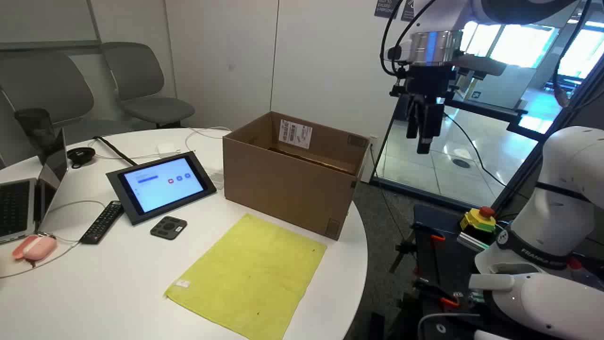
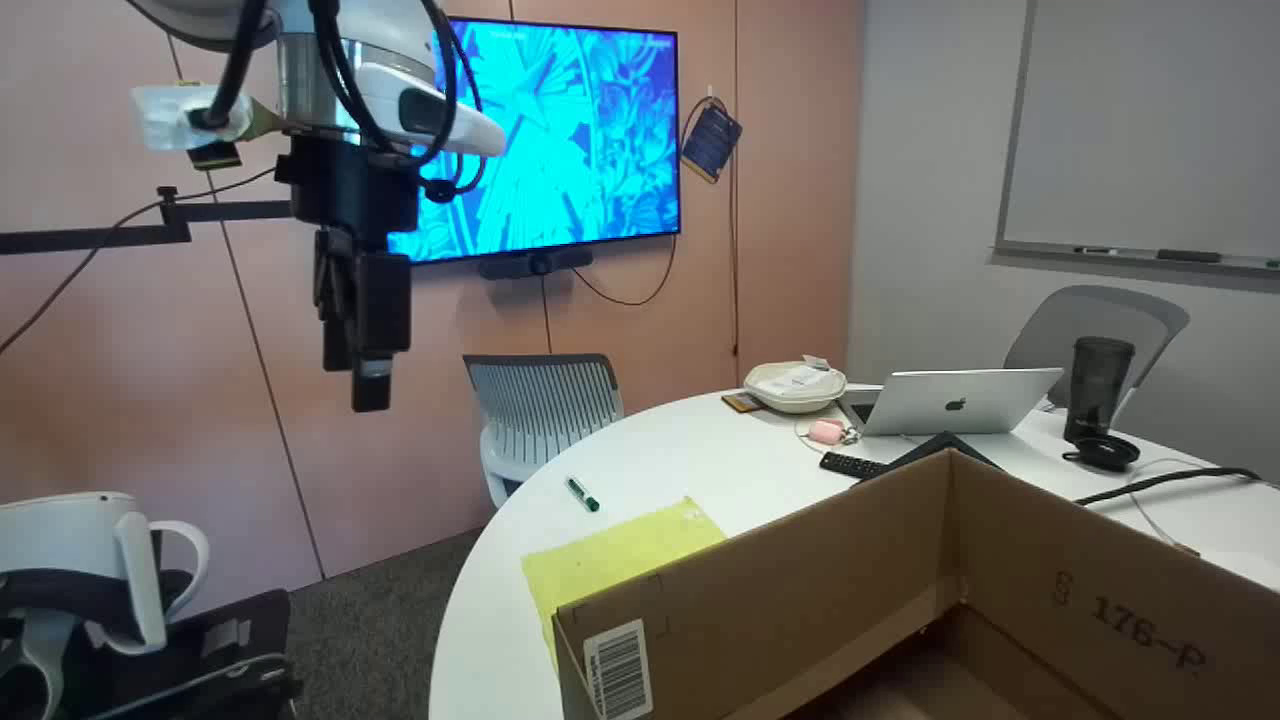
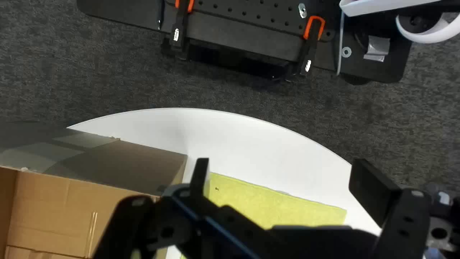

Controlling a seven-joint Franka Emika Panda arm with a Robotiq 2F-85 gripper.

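Note:
High over the floor beside the round table, my gripper (image 1: 419,144) hangs pointing down, clear of everything. Its fingers (image 3: 371,190) are spread wide in the wrist view, open with nothing between them. On the white table (image 1: 121,294) lies a flat yellow cloth (image 1: 257,269), also partly visible behind the fingers in the wrist view. Behind the cloth stands an open cardboard box (image 1: 283,184); its floor is mostly hidden in exterior view 1. A green marker (image 2: 583,493) rests on the table past the cloth in exterior view 2.
A tablet on a stand (image 1: 164,184), a remote (image 1: 102,222), a black puck-like device (image 1: 168,227), a pink case (image 1: 35,248) and a laptop (image 1: 22,207) occupy the table's other side. A white bowl (image 2: 795,386) sits near the laptop. Bare tabletop surrounds the cloth.

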